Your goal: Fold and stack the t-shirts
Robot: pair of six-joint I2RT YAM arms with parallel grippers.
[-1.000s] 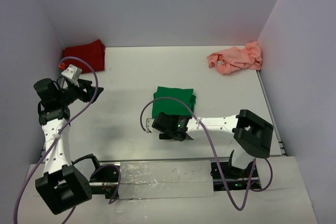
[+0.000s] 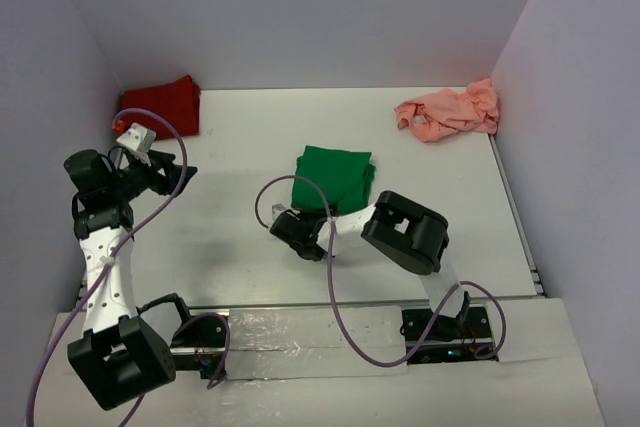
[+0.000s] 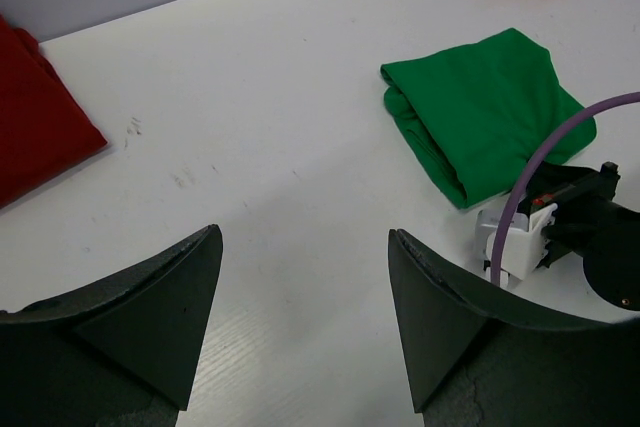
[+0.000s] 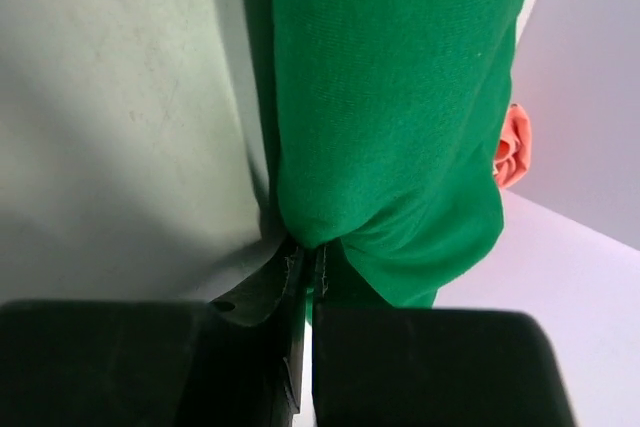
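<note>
The green t-shirt (image 2: pixel 334 169) lies folded near the table's middle. My right gripper is shut on its near edge, where the cloth bunches at the fingertips. In the top view the right wrist hides that edge. My left gripper stands open at the left, above the table, with nothing between its fingers. A folded red t-shirt (image 2: pixel 165 105) lies in the back left corner, and a crumpled pink t-shirt (image 2: pixel 445 115) in the back right corner.
Grey walls (image 2: pixel 300 7) bound the white table (image 2: pixel 240 147) at back and sides. Bare table lies between the red and green shirts and to the right of the green one. Purple cables loop over both arms.
My right arm has swung to a more angled pose, its elbow moving left, and the green t-shirt has shifted slightly up and right. The left arm is unchanged.
</note>
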